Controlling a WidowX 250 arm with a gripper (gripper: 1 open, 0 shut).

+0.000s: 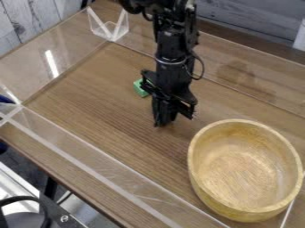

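The black robot arm reaches down from the top centre to my gripper (167, 111), which is low over the middle of the wooden table (84, 107). A small green block (139, 88) lies just left of the gripper, partly hidden behind it. The gripper looks dark and bunched; I cannot make out anything between its fingers.
A large pale-yellow round bowl (244, 169) stands at the front right. A clear plastic piece (107, 27) is at the back left. Black cables (36, 214) lie at the bottom left. The left and centre front of the table are otherwise clear.
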